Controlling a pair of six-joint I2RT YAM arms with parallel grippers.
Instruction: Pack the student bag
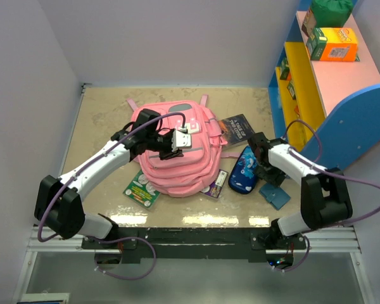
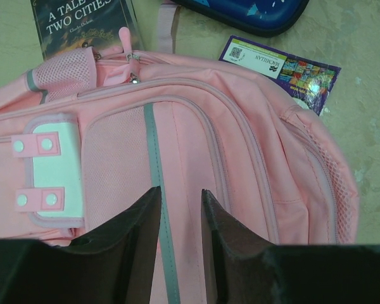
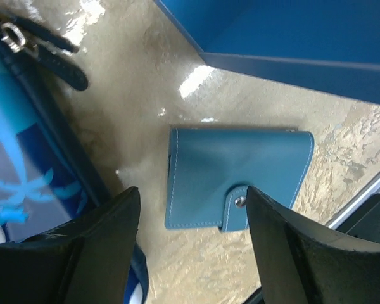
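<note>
The pink backpack (image 1: 183,168) lies flat on the table, its pockets facing up. Over its front hangs my left gripper, part open, with only the backpack's fabric visible below and nothing between its fingers. My right gripper is above a small teal snap wallet (image 3: 209,171), fingers apart and empty. To the wallet's left lies a dark blue pencil case (image 1: 244,171) with a printed pattern. A dark book (image 1: 237,130), "A Tale of Two Cities", rests behind the case. A purple card (image 1: 215,183) sits beside the backpack, and a green booklet (image 1: 141,189) at its front left.
A toy shelf with a blue side panel (image 1: 361,126) rises at the right, close to the right arm; boxes (image 1: 332,44) stand on it. The table's front edge runs just before the wallet. Bare tabletop (image 1: 104,126) shows at the left.
</note>
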